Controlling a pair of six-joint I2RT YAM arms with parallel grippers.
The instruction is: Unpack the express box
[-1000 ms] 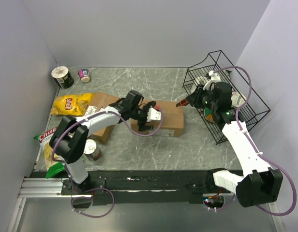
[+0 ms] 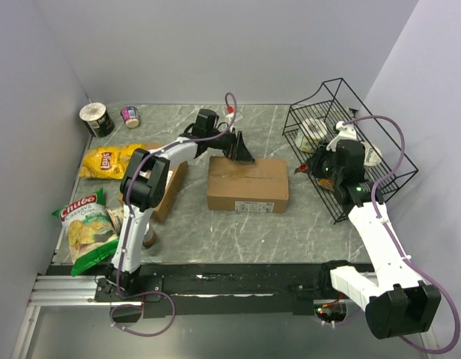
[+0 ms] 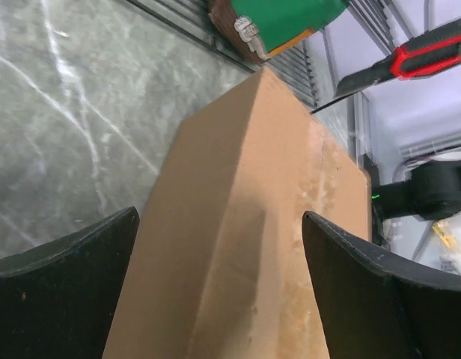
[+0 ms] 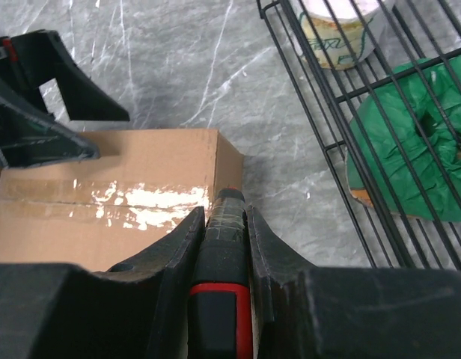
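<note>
A sealed cardboard box (image 2: 247, 183) with a label lies at the table's middle, also filling much of the left wrist view (image 3: 208, 217). My left gripper (image 2: 238, 149) is open at the box's back edge, its two black fingers (image 3: 66, 292) either side of the box's top in the left wrist view. My right gripper (image 2: 313, 168), at the wire rack's left side, is shut on a red-and-black box cutter (image 4: 221, 299), seen between its fingers in the right wrist view.
The wire rack (image 2: 350, 105) holds several items. A second cardboard box (image 2: 171, 194) lies left, beside a yellow bag (image 2: 103, 161), a green chips bag (image 2: 88, 232) and cans (image 2: 97, 120). Bare table surrounds the middle box.
My left arm has swung from over the box's front to its back and lowered onto the back edge. My right gripper has moved slightly right and back from the box, still holding the cutter.
</note>
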